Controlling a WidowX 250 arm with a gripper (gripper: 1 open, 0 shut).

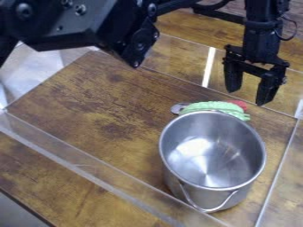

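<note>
My black gripper (251, 89) hangs open at the upper right, above and a little behind a green, ridged item (215, 108) and a separate utensil with a red handle at its right and a small grey metal end at its left. Nothing shows between the fingers. A large steel pot (211, 160) stands just in front of the green item, at the lower right.
The wooden surface (95, 115) is bare to the left. Clear low strips or walls (83, 160) run along its front and sides. The dark arm covers the upper left.
</note>
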